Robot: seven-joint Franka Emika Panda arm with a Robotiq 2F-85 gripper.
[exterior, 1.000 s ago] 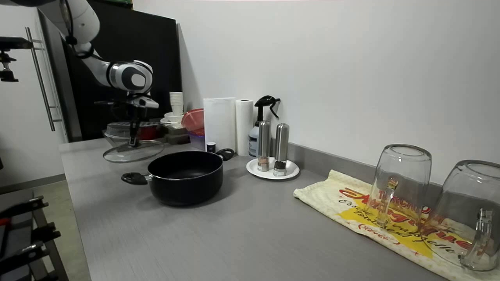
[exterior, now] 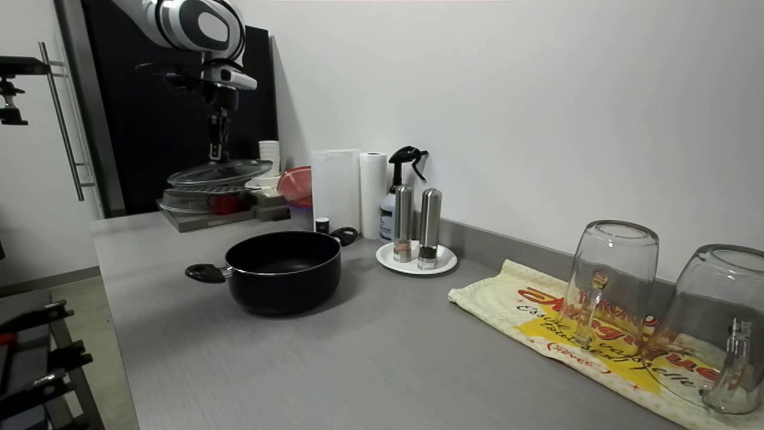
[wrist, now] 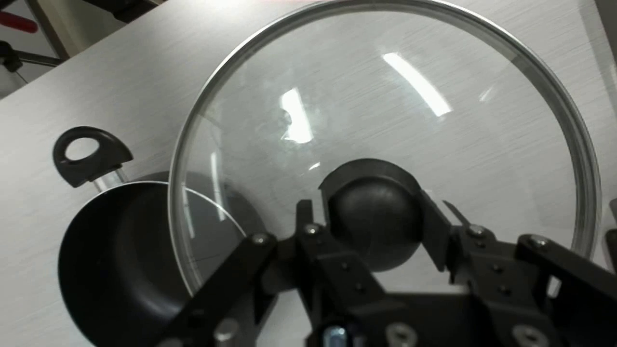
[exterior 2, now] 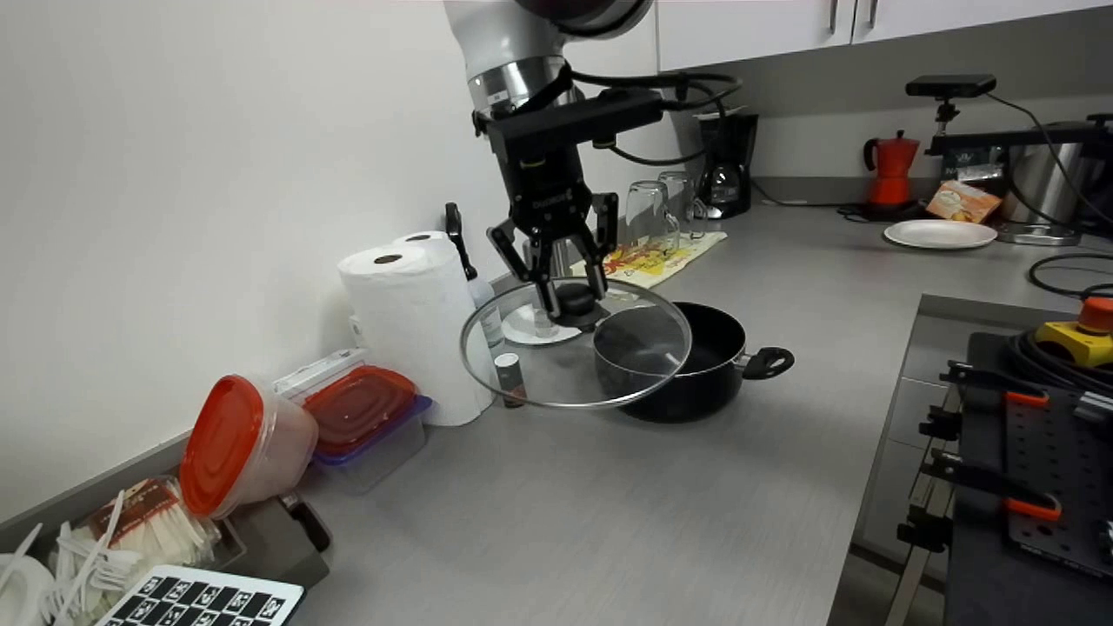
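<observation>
A clear glass lid (exterior: 222, 172) with a steel rim hangs in the air, up and to the left behind the pot in exterior view 1. My gripper (exterior 2: 569, 297) is shut on the black knob (wrist: 376, 217) in the lid's middle; the lid (exterior 2: 636, 365) tilts slightly in exterior view 2. The black two-handled pot (exterior: 284, 276) stands uncovered on the counter. From the wrist, the pot (wrist: 124, 248) is at the lower left, and the lid's (wrist: 358, 110) edge overlaps part of its opening in the picture.
Two steel grinders (exterior: 428, 229) stand on a white plate (exterior: 417, 266) right of the pot. Paper towel rolls (exterior 2: 409, 323) and plastic tubs (exterior 2: 363, 407) line the wall. Glass mugs (exterior: 609, 286) rest upside down on a printed cloth (exterior: 548, 315). The front counter is clear.
The lid has risen from low over the counter, and the arm has lifted with it. It has shifted slightly right in exterior view 1. The pot has stayed in place.
</observation>
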